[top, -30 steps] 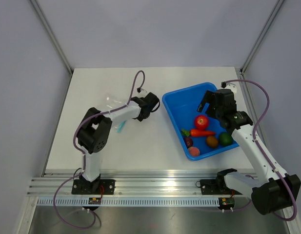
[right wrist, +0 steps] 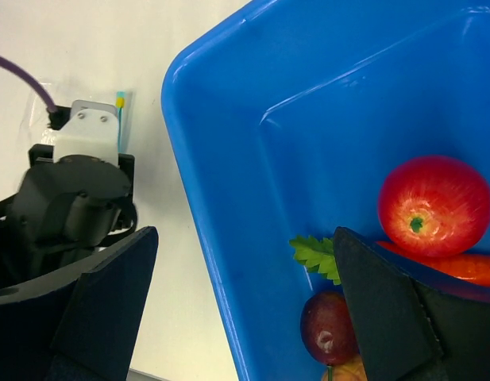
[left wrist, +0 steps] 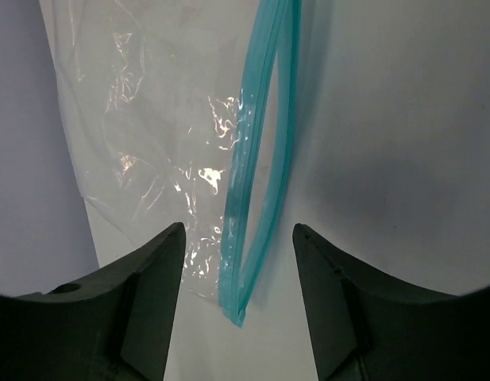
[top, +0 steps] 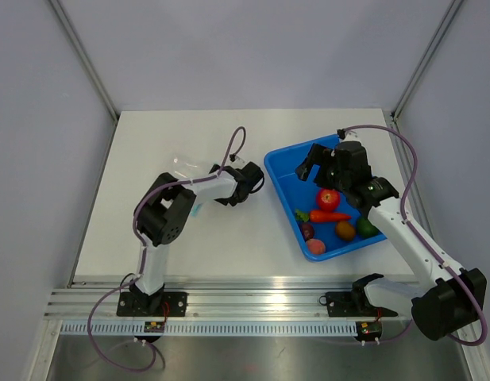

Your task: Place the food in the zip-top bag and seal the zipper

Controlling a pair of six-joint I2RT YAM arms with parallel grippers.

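Observation:
A clear zip top bag lies flat on the left of the table. Its blue zipper is parted along a narrow gap, the two strips meeting at the near end. Over that end stands my left gripper, fingers apart on either side of the zipper and gripping nothing. In the top view the left arm hides much of the bag. My right gripper is open above the blue bin, empty. The bin holds a tomato, a carrot, a dark red food and a peach-coloured one.
The blue bin has raised walls and takes up the right side. A brown food and a green one lie at its right end. The front middle of the table is bare.
My left gripper came toward the front, over the zipper. The right gripper moved left over the bin.

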